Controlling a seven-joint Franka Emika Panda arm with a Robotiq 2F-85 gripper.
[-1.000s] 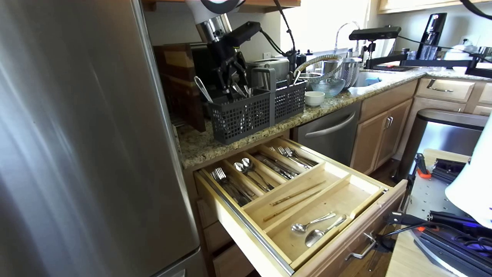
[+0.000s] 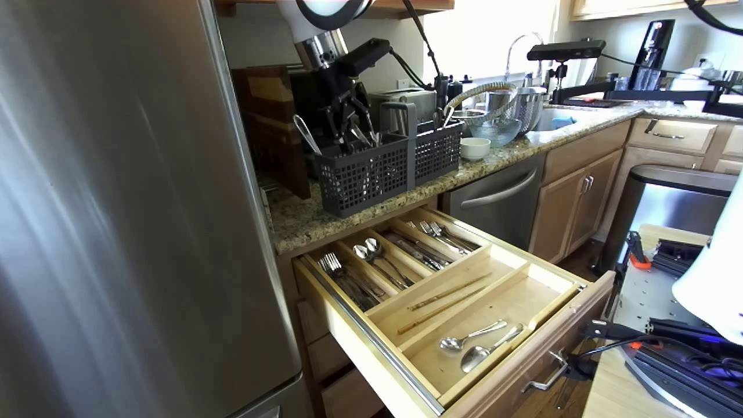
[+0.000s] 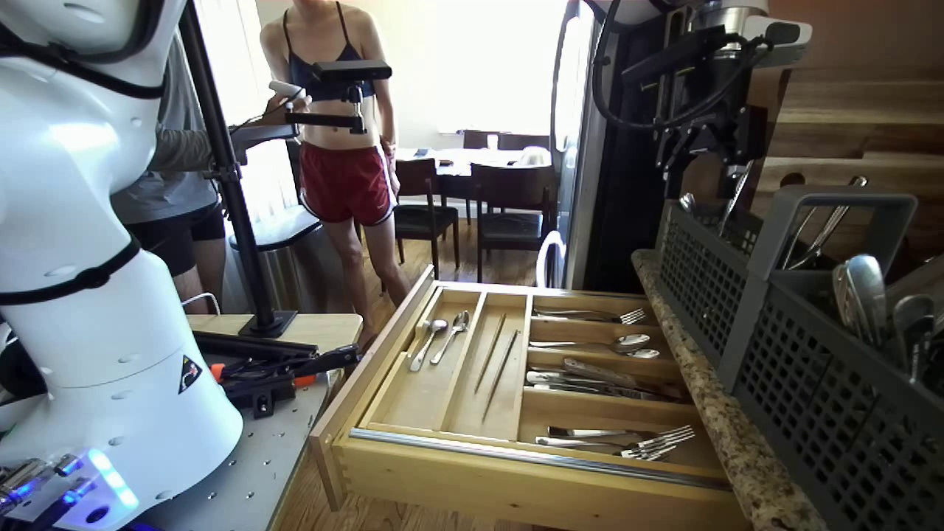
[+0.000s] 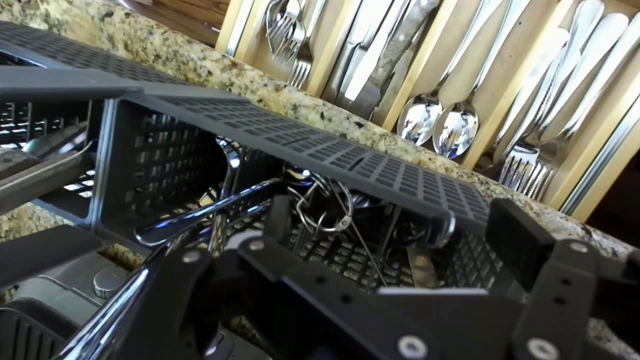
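Note:
My gripper [image 2: 353, 132] hangs over the near-left part of a dark grey cutlery basket [image 2: 365, 177] on the counter. In the wrist view the two fingers [image 4: 519, 231] stand wide apart, with the gripper open above the basket's compartment. Metal utensils [image 4: 204, 213] lie inside, along with a wire ring-shaped piece [image 4: 324, 207]; nothing is clasped. Below the counter, a wooden drawer [image 2: 487, 259] is pulled out. Its slots hold forks [image 2: 331, 263], spoons [image 2: 374, 246], knives [image 3: 584, 380], and two chopsticks [image 3: 501, 372]. Two more spoons [image 2: 475, 359] lie in the front slot.
The fridge [image 2: 139, 209] stands close on the left, and wooden boards [image 2: 271, 115] lean behind the basket. A white bowl [image 2: 475, 148] sits beside the basket. People [image 3: 345, 159] stand beyond the drawer. Bare room shows in the front slot.
The arm has shifted slightly left and down over the basket. The basket and the drawer's contents look the same.

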